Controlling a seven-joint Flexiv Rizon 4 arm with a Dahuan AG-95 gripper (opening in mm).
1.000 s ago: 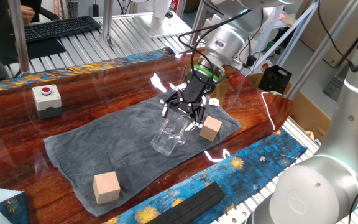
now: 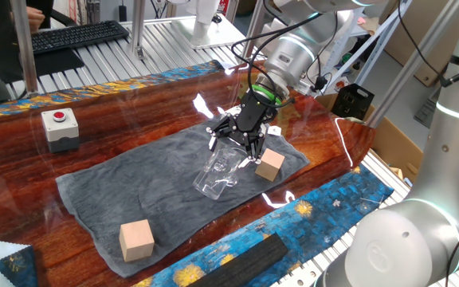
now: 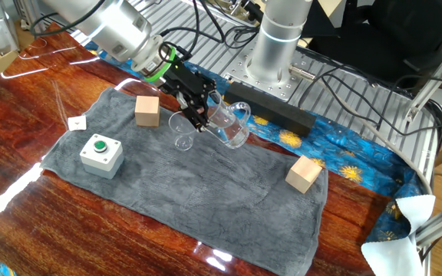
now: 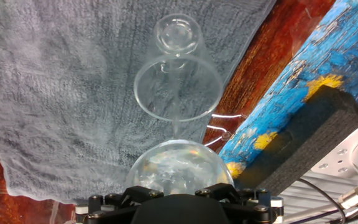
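A clear glass mug with a handle (image 3: 235,132) leans at the fingers of my gripper (image 3: 196,113). In exterior view 1 the mug (image 2: 209,182) is tilted, with one end down to the left, in line with my gripper (image 2: 237,142). In the wrist view, rounded clear glass (image 4: 179,165) fills the space between the black fingers, so the gripper looks shut on it. Left of the mug in exterior view 2, a small clear goblet (image 3: 183,140) stands upright on the grey towel (image 3: 206,192). Glare and see-through walls blur where the glasses overlap.
One wooden block (image 3: 147,112) is close behind the goblet; another block (image 3: 304,174) lies at the towel's far end. A green-button box (image 3: 102,156) sits on the towel. A dark bar (image 3: 271,107) rests on the blue cloth. Mid-towel is clear.
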